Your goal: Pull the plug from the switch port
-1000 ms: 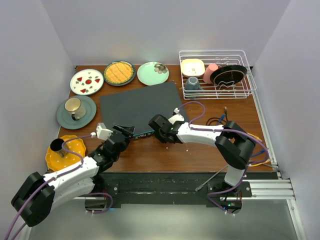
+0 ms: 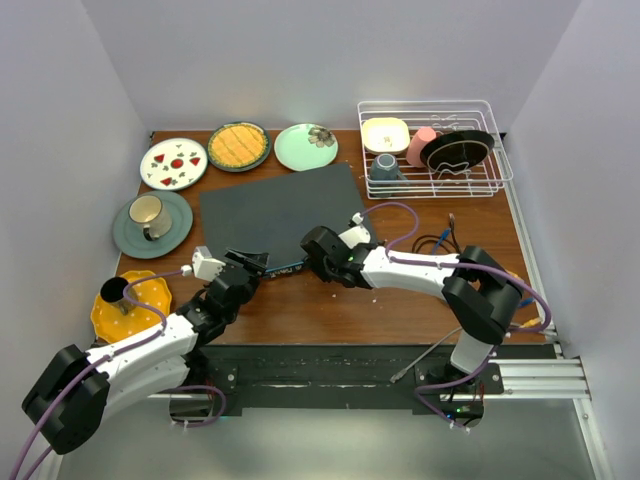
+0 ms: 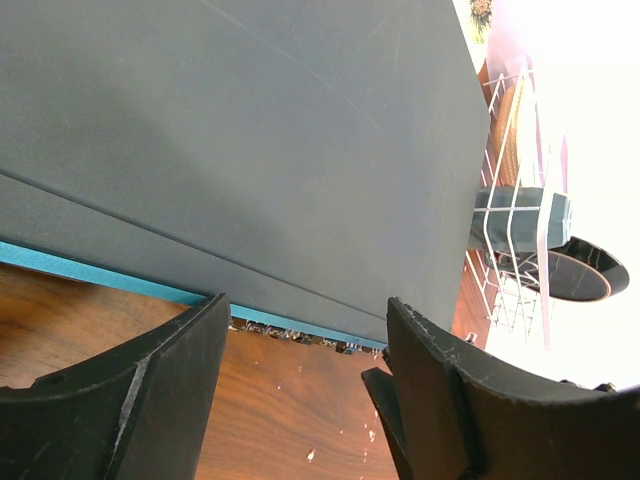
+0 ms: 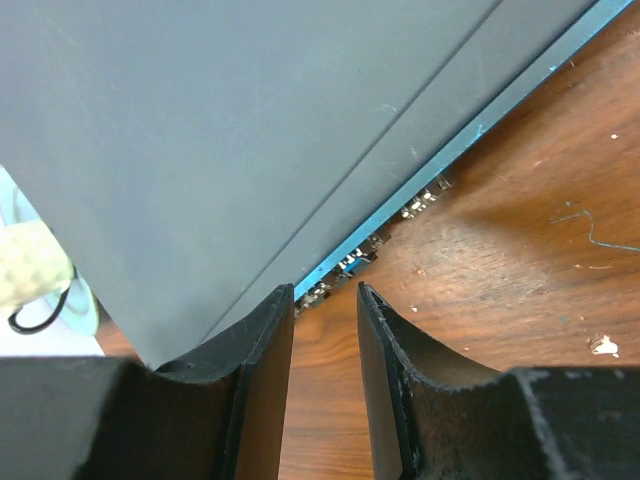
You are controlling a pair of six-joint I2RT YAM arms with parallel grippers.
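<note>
The grey switch [image 2: 270, 210] lies on the wooden table, its blue-edged front with a row of metal ports [image 4: 365, 250] facing the arms. My left gripper hovers at the left part of that edge, fingers part open, with the port row visible between them. My right gripper is at the same edge further right, its fingers apart with a narrow gap, nothing seen between them. I cannot tell a plug apart from the port fittings in these views.
A dish rack [image 2: 435, 185] with cups and plates stands back right. Plates line the back and left, with a mug [image 2: 150, 215] and a yellow plate [image 2: 140, 320]. Loose cables lie right of the right arm. Table in front of the switch is mostly bare.
My right arm has shifted slightly to the right in the top view. The left arm shows no visible movement.
</note>
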